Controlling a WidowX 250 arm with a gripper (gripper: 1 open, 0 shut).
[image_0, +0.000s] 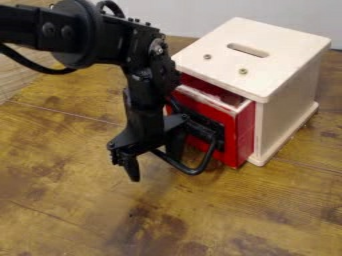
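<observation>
A pale wooden box (281, 115) with a slot and two bolts on its top stands at the right. Its red front panel (235, 130) faces the arm and carries a black handle. My black gripper (139, 158) hangs open in front of the panel, low over the floor at the handle's left. Part of the panel and handle is hidden behind the arm, and whether the gripper touches the handle I cannot tell.
The wooden floor (80, 200) is clear to the left and in front. A white wall runs along the back, behind the box.
</observation>
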